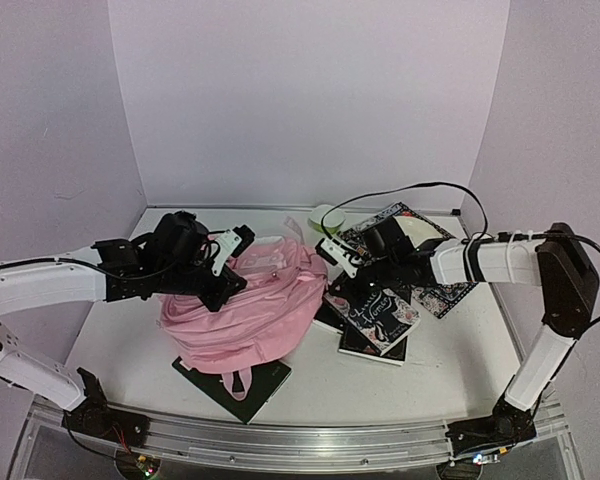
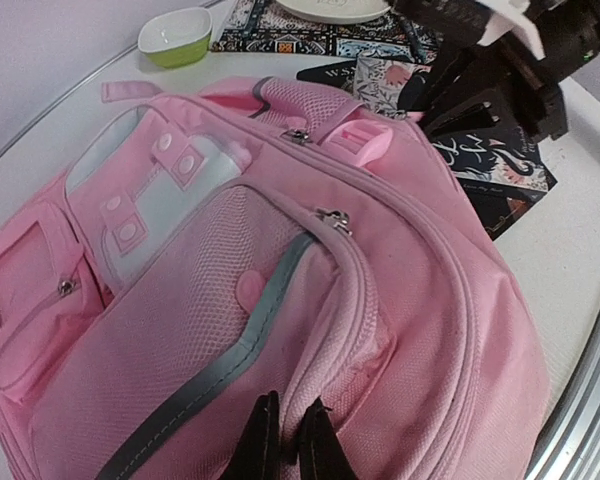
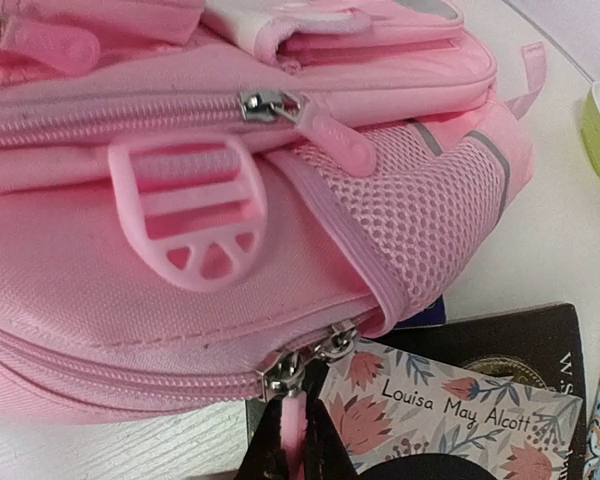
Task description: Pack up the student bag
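Observation:
The pink backpack slumps on the left half of the table, its folds loose. In the left wrist view, my left gripper is shut on a piped fabric edge of the bag. At the bag's right end my right gripper is shut on a pink zipper pull, just below two metal sliders. The zipper looks closed along the part that shows. Under the right arm lie a floral book and dark books, partly covered.
A dark green book sticks out from under the bag's front. Behind stand a green-and-white bowl and a plate on a patterned mat. Bare table lies at the front right.

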